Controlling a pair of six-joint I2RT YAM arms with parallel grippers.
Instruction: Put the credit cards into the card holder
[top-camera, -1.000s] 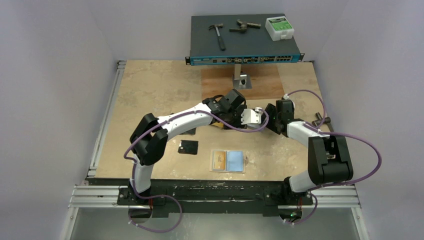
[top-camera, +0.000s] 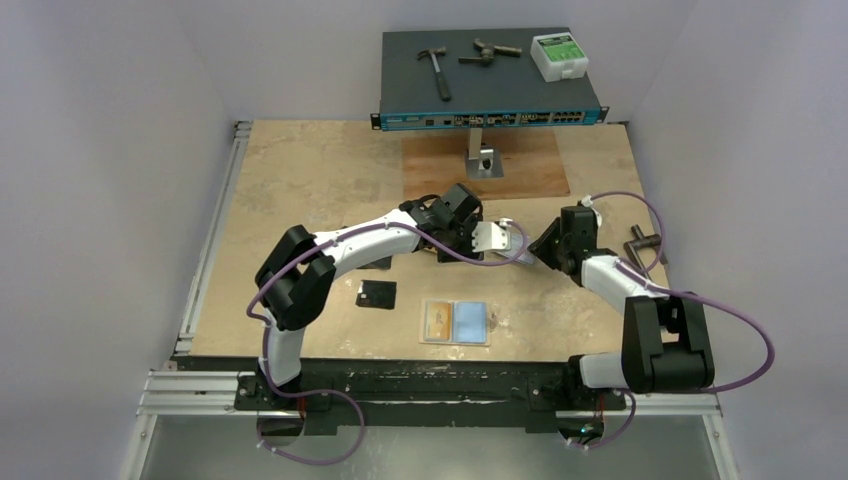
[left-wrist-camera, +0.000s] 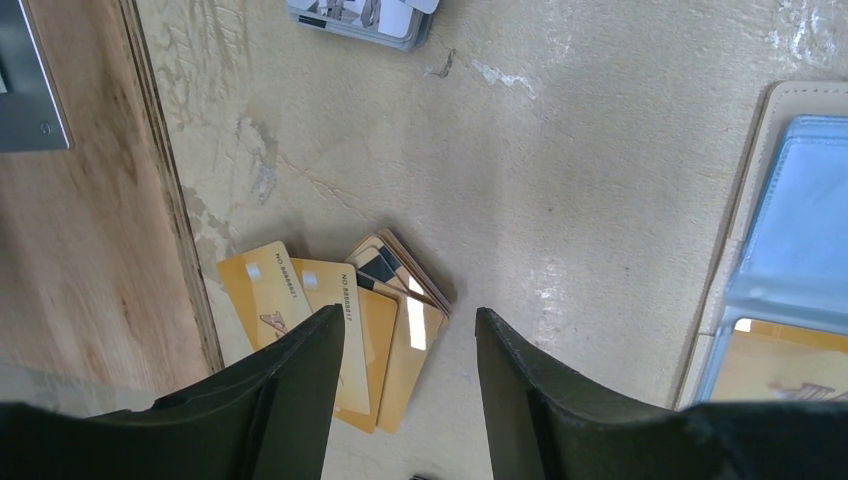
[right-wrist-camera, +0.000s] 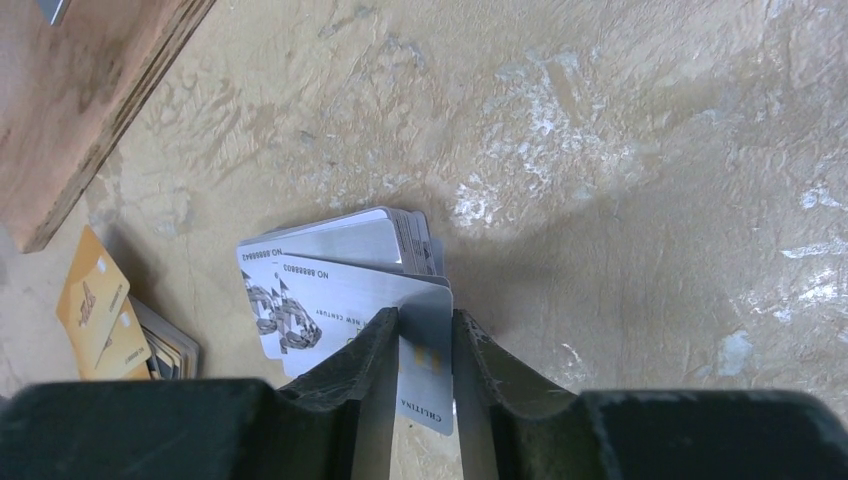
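Observation:
The card holder (top-camera: 454, 323) lies near the table's front edge, with a yellow card showing in its left side and a blue right side. In the left wrist view, several yellow cards (left-wrist-camera: 382, 315) lie fanned out below my left gripper, which is part open with no card between its fingertips. A stack of white cards (right-wrist-camera: 320, 240) fills the middle of the right wrist view. One white card (right-wrist-camera: 345, 290) on top is shifted outward, its end showing between the fingers of my part-open right gripper; whether they touch it I cannot tell.
A wooden board (top-camera: 425, 172) with a metal stand (top-camera: 485, 165) lies behind the cards. Black flat items (top-camera: 376, 294) rest to the left, and a hammer (top-camera: 645, 245) at the right edge. Table just to the right of the holder is clear.
My right gripper has shifted a little to the right and toward the front. The left gripper moved slightly left. The holder has not moved.

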